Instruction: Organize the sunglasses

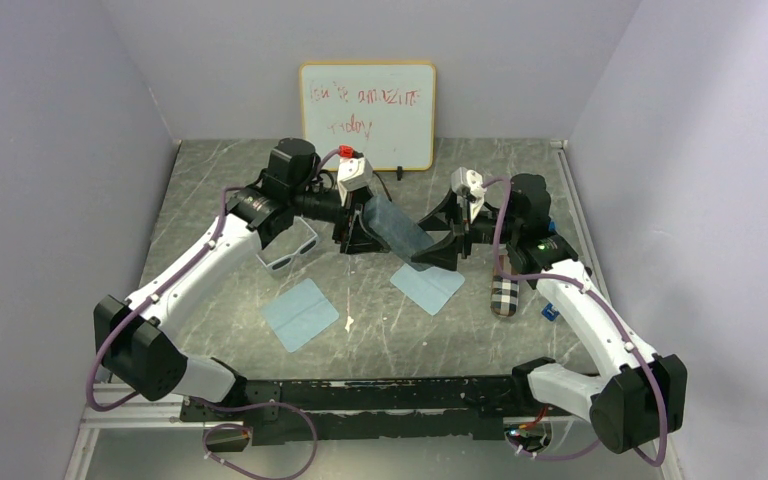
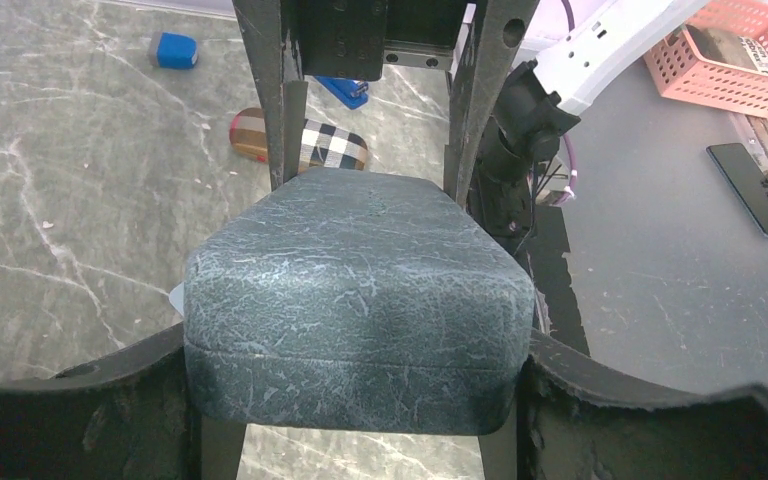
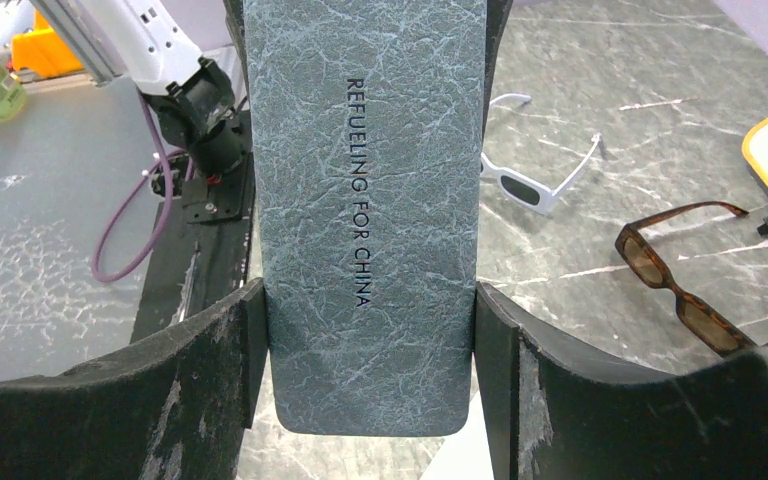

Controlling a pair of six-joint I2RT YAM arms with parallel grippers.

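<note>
A grey-blue glasses case (image 1: 398,230) (image 2: 358,300) (image 3: 360,200) lettered "REFUELING FOR CHINA" is held in the air between both grippers, at mid-table. My left gripper (image 1: 360,225) is shut on one end of it, and my right gripper (image 1: 442,240) is shut on the other. White sunglasses (image 1: 285,258) (image 3: 525,190) lie on the table at left, under the left arm. Tortoiseshell sunglasses (image 3: 660,275) show in the right wrist view, largely hidden in the top view. A plaid case (image 1: 505,290) (image 2: 330,142) lies at right, partly under the right arm.
Two light-blue cloths (image 1: 300,312) (image 1: 427,287) lie toward the front. A whiteboard (image 1: 367,115) stands at the back. Small blue items (image 1: 550,311) (image 2: 172,50) are on the right side. The front middle of the table has bare room.
</note>
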